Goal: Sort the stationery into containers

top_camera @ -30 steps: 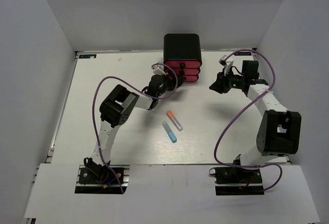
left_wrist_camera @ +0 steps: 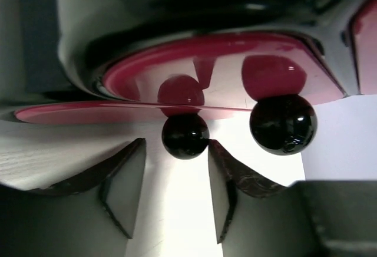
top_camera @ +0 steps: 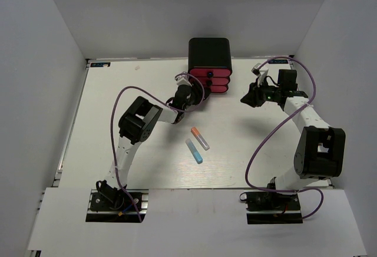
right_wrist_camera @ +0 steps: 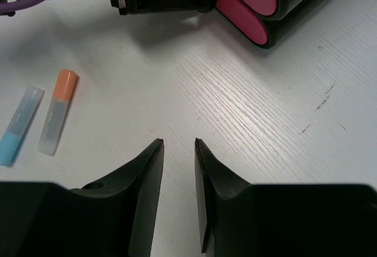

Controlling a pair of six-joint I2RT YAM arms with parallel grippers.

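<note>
A black cabinet [top_camera: 209, 53] with stacked pink-red drawers stands at the back of the table. In the left wrist view, the black knob [left_wrist_camera: 185, 136] of a lower drawer lies between the fingertips of my left gripper. The fingers are part open: a gap shows on the knob's left, while its right edge meets the other fingertip in the picture. An orange-capped marker [top_camera: 200, 138] and a blue-capped marker [top_camera: 194, 151] lie near the table's middle front. My right gripper hangs over bare table, part open and empty.
A second black knob [left_wrist_camera: 283, 125], on the drawer above, sits close to the right of my left gripper. The table [top_camera: 235, 157] is clear to the right of the markers and at the far left.
The left arm has shifted slightly to the right, its gripper staying at the drawers. The cabinet appears very slightly farther back. The markers and the right arm stay put.
</note>
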